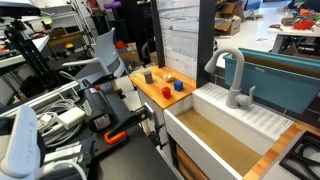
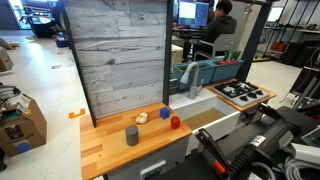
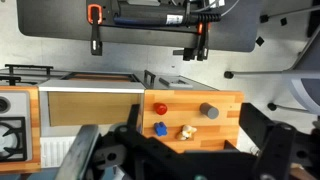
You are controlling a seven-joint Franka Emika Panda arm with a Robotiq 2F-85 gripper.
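Note:
My gripper shows as dark, blurred shapes along the bottom of the wrist view. Its fingers stand wide apart, with nothing held between them. On the wooden counter (image 2: 97, 147) beyond it lie several small things. A red round object (image 3: 160, 107) sits close to a small blue object (image 3: 160, 128). To one side stands a grey cylinder (image 3: 208, 110), upright in exterior view 2. Near it rests a small yellow and white item (image 3: 187, 132), whose kind I cannot tell. All of these are apart from the gripper.
A white sink (image 1: 205, 140) with a tan bottom adjoins the counter, with a grey faucet (image 1: 238, 80) behind it. The stove (image 3: 14, 130) lies beyond the sink. A white plank wall (image 2: 125, 65) backs the counter. A teal bin (image 1: 270, 78) stands behind the faucet.

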